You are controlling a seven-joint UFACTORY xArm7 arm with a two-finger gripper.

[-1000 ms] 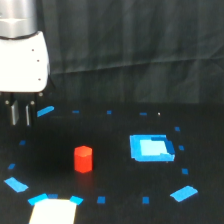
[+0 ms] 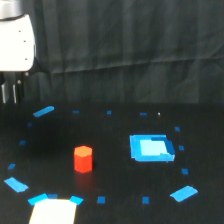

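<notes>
A red block (image 2: 83, 159) stands on the black surface, a little left of the middle. My gripper (image 2: 9, 93) hangs at the left edge of the view, above and to the left of the block and well apart from it. Its two dark fingers point down with a gap between them, and nothing shows in that gap. The white arm above it is partly cut off by the frame's edge.
To the right lies a blue square (image 2: 136, 154) with a white patch (image 2: 154, 147) inside. A pale square (image 2: 53, 212) is cut off by the bottom edge. Blue tape marks dot the surface. A dark curtain (image 2: 130, 50) hangs behind. Around the block the surface is clear.
The arm and gripper have shifted left and slightly up, partly out of the frame. The red block and the blue square have stayed put.
</notes>
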